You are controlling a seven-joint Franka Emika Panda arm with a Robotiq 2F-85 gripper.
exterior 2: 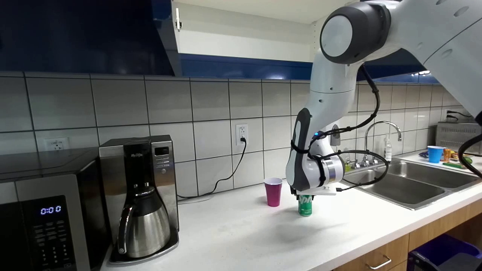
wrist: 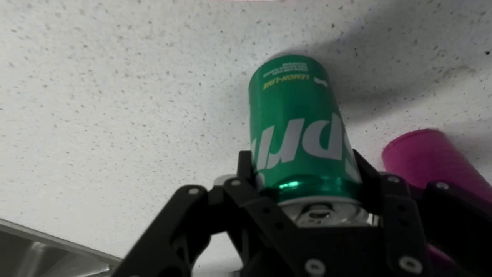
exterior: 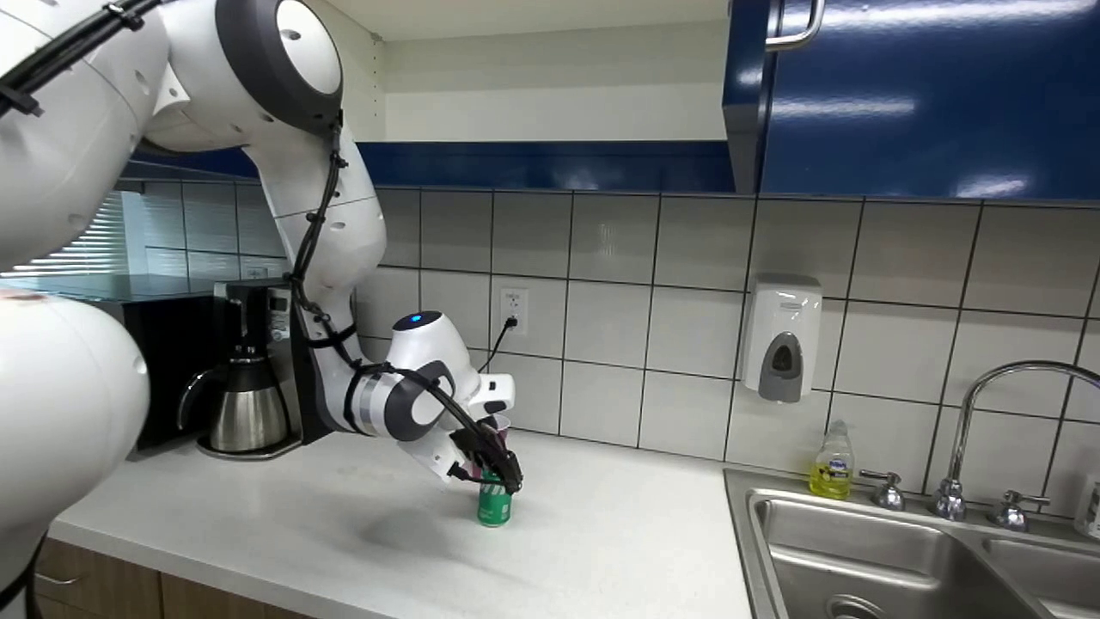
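Note:
A green Sprite can (wrist: 295,110) stands between the fingers of my gripper, which is shut on it near the can's top. In exterior view 1 the can (exterior: 495,504) shows only its lower part below the gripper (exterior: 491,469); in exterior view 2 the can (exterior 2: 305,206) appears upright, at or just over the counter. I cannot tell whether its base touches the surface. A magenta cup (exterior 2: 273,191) stands upright close by, apart from the can. The wrist view shows that cup (wrist: 429,157) at the right, partly behind my gripper.
The white counter (exterior 2: 217,230) has free room in front and to the left. A coffee maker (exterior 2: 144,203) and microwave (exterior 2: 45,212) stand at the left end. On the other side lie the sink (exterior: 866,547) and a soap bottle (exterior: 831,464). The tiled wall runs behind.

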